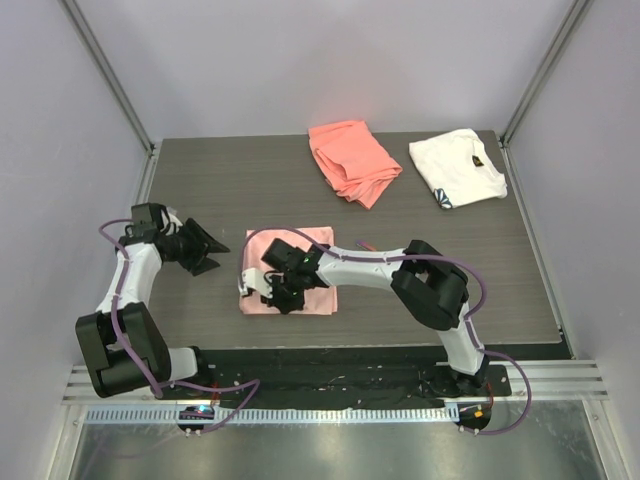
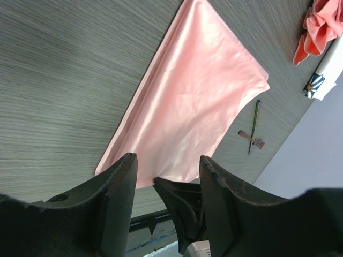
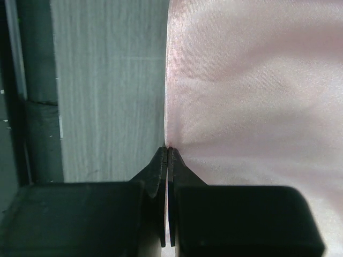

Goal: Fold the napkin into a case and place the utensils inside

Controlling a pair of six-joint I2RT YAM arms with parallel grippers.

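The light pink napkin (image 1: 310, 235) (image 2: 206, 91) lies folded on the table at centre front. My right gripper (image 1: 287, 300) is shut at the napkin's edge, with its fingertips touching the fabric; whether cloth is pinched between them is hard to tell. My left gripper (image 1: 208, 248) hangs open to the napkin's left, nothing between its fingers. A few thin utensils (image 2: 255, 123) lie right of the napkin, largely hidden by the right arm in the top view.
A stack of coral cloths (image 1: 355, 160) lies at the back centre, a white cloth (image 1: 455, 165) at the back right. The table (image 1: 210, 180) is otherwise clear at the left and at the right front.
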